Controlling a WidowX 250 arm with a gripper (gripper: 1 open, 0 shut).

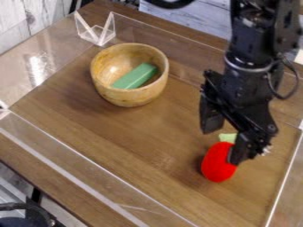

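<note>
A red object [218, 164], rounded and smooth, lies on the wooden table at the lower right, with a small pale green piece just behind it. The black gripper [236, 142] is low over it at its upper right, fingers apart; whether it touches the red object cannot be told. A wooden bowl [109, 62] at the upper left holds a green block [137, 74].
A clear plastic bracket [97, 28] stands at the back left. The table [106, 151] is bare in the middle and front left. Clear rails run along its left and right edges.
</note>
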